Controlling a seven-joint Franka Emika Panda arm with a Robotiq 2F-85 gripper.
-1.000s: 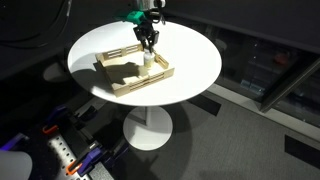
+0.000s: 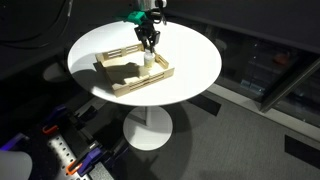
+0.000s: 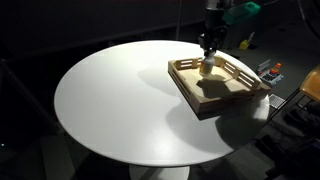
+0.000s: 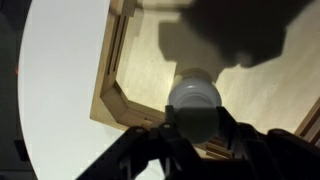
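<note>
A small pale bottle with a rounded white top stands upright over the tray's floor, near one corner, in the wrist view. My gripper is shut on its upper part, with a dark finger on either side. From outside, the bottle shows below my gripper, inside the wooden tray. The second exterior view has the bottle within the same tray, close to its far left side. Whether its base touches the tray floor I cannot tell.
The tray's low slatted walls surround the bottle. The round white table is bare over a wide area left of the tray in the second exterior view. Grey floor lies beyond the table.
</note>
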